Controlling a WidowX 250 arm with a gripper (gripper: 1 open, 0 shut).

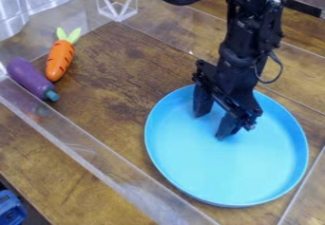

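Note:
My black gripper (222, 103) reaches down from the top of the view to the upper part of a blue plate (226, 164), its fingers low over the plate's surface. The two fingers are spread apart and hold nothing. A toy carrot (61, 58) and a purple eggplant (30, 79) lie apart from the plate, at the upper left of the wooden table.
Bare wood (114, 86) lies between the vegetables and the plate. Clear edging runs along the left side of the table, and a small blue object (8, 210) is at the bottom left corner.

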